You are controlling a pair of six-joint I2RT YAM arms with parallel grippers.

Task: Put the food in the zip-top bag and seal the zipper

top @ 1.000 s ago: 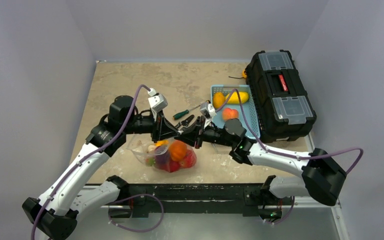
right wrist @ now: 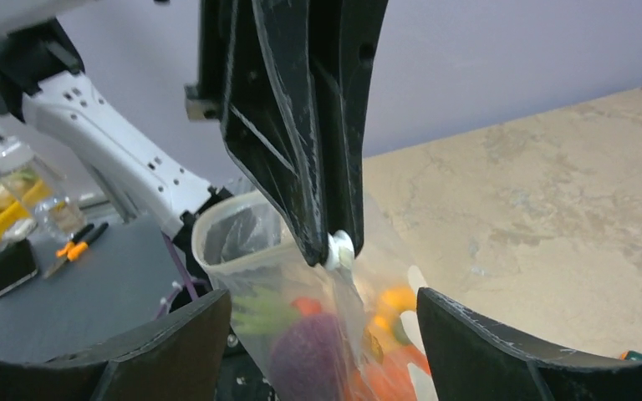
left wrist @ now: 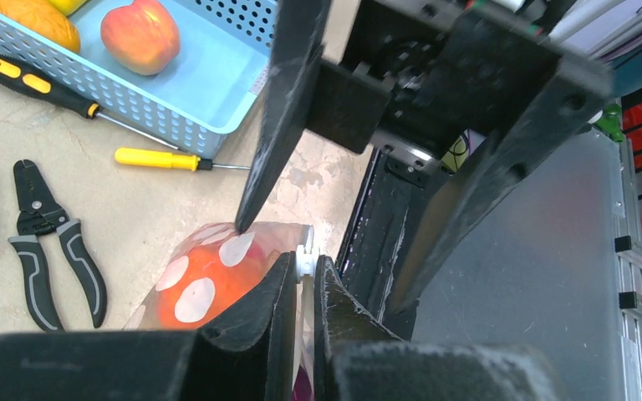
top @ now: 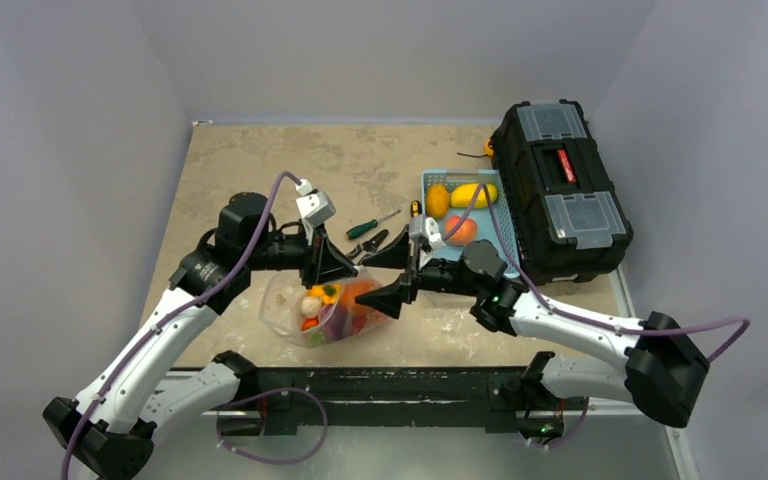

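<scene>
The clear zip top bag [top: 278, 308] is full of food: an orange [left wrist: 217, 288], something purple [right wrist: 305, 355] and several other pieces. My left gripper [top: 354, 268] is shut on the white zipper slider [right wrist: 340, 249] at the bag's top. In the right wrist view, the bag's mouth [right wrist: 247, 230] gapes wide on the far side of the slider, while the plastic on the near side is hard to judge. My right gripper [top: 364, 281] is open at the bag's right end, its fingers apart and grasping nothing. One of its fingertips [left wrist: 251, 196] appears close to the bag's corner.
Behind and right stands a blue basket [top: 511, 235] with a peach [top: 460, 229] and yellow produce. Screwdrivers and pliers [left wrist: 46, 213] lie behind the bag. A black toolbox [top: 555, 185] fills the back right. The table's back left is bare.
My right gripper, closed at the bag top beside the left one before, has opened and turned. The bag has swung slightly and its top gapes more. The left arm has stayed nearly still.
</scene>
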